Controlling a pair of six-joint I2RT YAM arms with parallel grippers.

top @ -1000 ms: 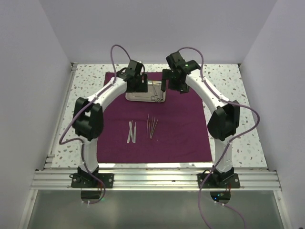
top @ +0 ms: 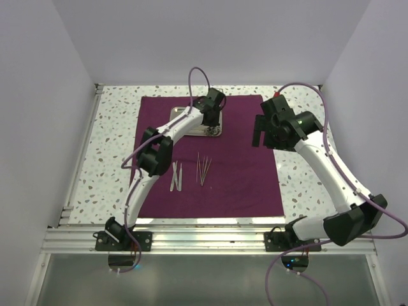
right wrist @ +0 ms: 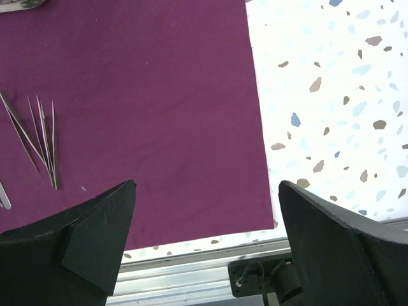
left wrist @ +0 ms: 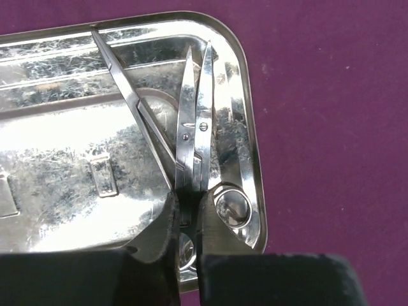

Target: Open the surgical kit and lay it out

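Observation:
The metal tray [top: 191, 131] lies on the purple cloth toward its far edge. At its right end in the left wrist view are scissors [left wrist: 203, 108] with two bright blade parts side by side, and a slimmer clamp-like instrument [left wrist: 124, 86] leaning to the left. My left gripper has its fingers closed around the scissors below the pivots, over the tray; a finger ring [left wrist: 233, 207] shows to the right. My right gripper [top: 268, 135] stands open and empty over the cloth's right edge; its fingers [right wrist: 105, 229] are wide apart in the right wrist view.
Several thin tweezers [top: 203, 171] lie at the cloth's middle, with scalpel-like handles [top: 176, 177] to their left. The purple cloth [right wrist: 172, 127] is bare on the right and along the front. Speckled tabletop [top: 296, 182] borders it.
The left gripper has moved right along the tray, onto the instruments at its right end, and shut on scissors. The right arm has drawn away from the tray, to the right and nearer.

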